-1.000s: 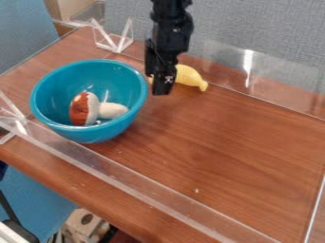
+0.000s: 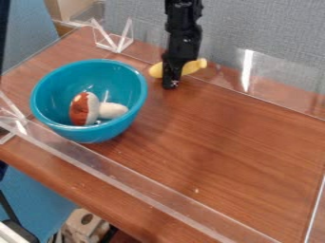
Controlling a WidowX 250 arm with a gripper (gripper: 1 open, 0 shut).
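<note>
My gripper [image 2: 173, 74] reaches down from the top of the view, its tip low beside a yellow soft toy [image 2: 193, 66] at the back of the wooden table. It looks shut; whether anything sits between its fingers is hard to see. A blue bowl [image 2: 57, 93] on the left holds a red-and-white toy mushroom [image 2: 112, 111].
The right and front of the table [image 2: 229, 152] are bare. Clear plastic walls run along the back and front edges, with a clear plastic bracket at the back left.
My gripper has moved right, away from the bowl, and lower toward the yellow toy, which now shows partly behind it.
</note>
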